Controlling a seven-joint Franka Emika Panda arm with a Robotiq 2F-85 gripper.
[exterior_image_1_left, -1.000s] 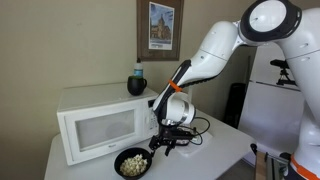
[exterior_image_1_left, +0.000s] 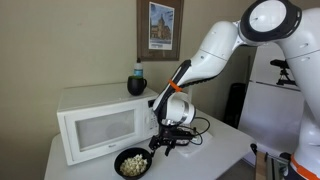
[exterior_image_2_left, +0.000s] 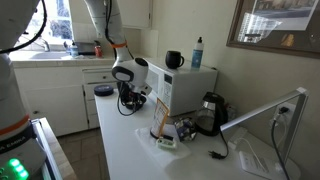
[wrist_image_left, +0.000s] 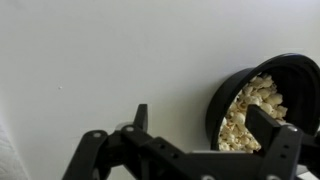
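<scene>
A black bowl (exterior_image_1_left: 119, 168) holding popcorn (exterior_image_1_left: 133, 166) rests on the white table. My gripper (exterior_image_1_left: 161, 148) hangs low over the table, just to the right of the bowl in the first exterior view. In the wrist view, the gripper has its fingers wide apart, with mostly bare table seen between them and part of the bowl's rim (wrist_image_left: 213, 118) and some popcorn next to the right finger. That right finger covers part of the popcorn (wrist_image_left: 234, 132). Nothing shows held. The second exterior view has the gripper partly hidden behind the arm's wrist.
A white microwave (exterior_image_1_left: 103, 128) stands close behind the bowl, with a black mug (exterior_image_2_left: 174, 60) and a blue bottle (exterior_image_2_left: 197, 52) on top. A glass electric kettle (exterior_image_2_left: 211, 116) and small items occupy the table beyond the microwave. In the second exterior view, the near table (exterior_image_2_left: 130, 155) has a small sign and a pale green timer on it.
</scene>
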